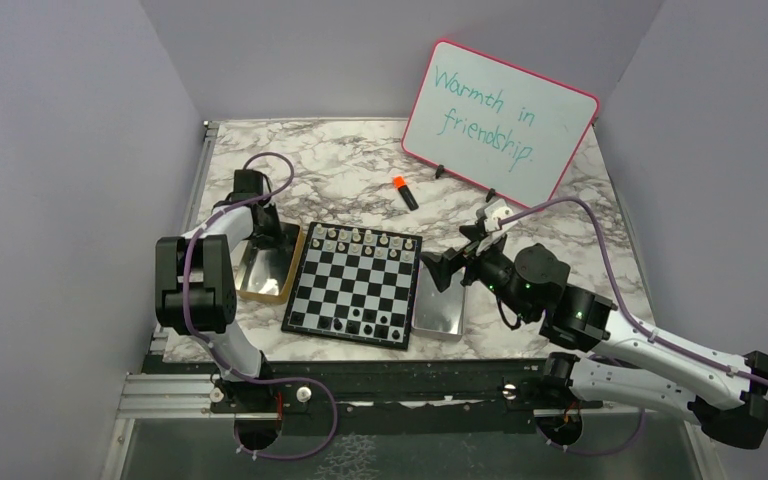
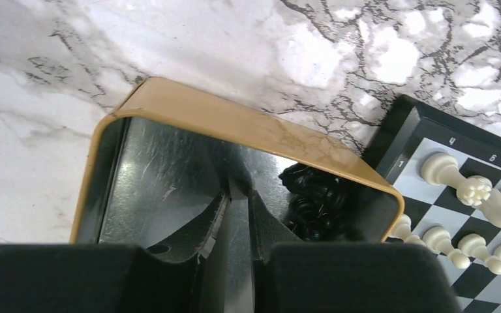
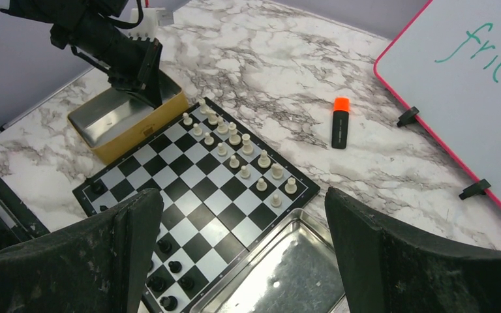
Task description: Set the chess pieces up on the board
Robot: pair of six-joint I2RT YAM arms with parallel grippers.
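Cream-white chess pieces (image 1: 368, 238) stand in two rows at the far side of the board (image 1: 339, 283). Several black pieces (image 1: 368, 328) stand near its front edge. In the left wrist view, more black pieces (image 2: 313, 199) lie bunched in the right corner of the gold-rimmed tray (image 2: 196, 111). My left gripper points into this tray, left of those pieces, its fingertips a narrow gap apart; I see no piece between them. Above the right side of the board, my right gripper is wide open and empty.
A bare metal tray (image 1: 440, 300) adjoins the board's right side. Behind the board lie an orange-capped marker (image 1: 405, 193) and a whiteboard (image 1: 500, 120) with writing. Marble tabletop is free at the back left.
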